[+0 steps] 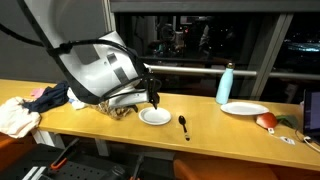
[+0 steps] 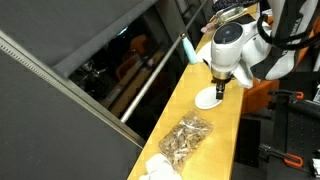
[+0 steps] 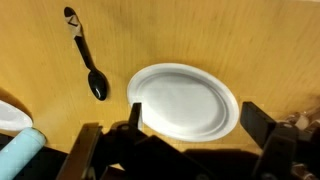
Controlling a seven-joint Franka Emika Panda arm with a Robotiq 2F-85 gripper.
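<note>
A white oval plate lies flat and empty on the wooden table, to the left of a black spoon in the first exterior view. My gripper hangs above the plate, pointing down, its two dark fingers spread wide apart. Only the plate and bare table show between them. From the side, the gripper appears clear of the plate. In the wrist view the spoon rests apart from the plate.
A light-blue bottle and a larger white oval dish stand farther right, near a red item. A clear bag of brown pieces lies on the plate's other side. Cloths cover the left end. Bare table surrounds the spoon.
</note>
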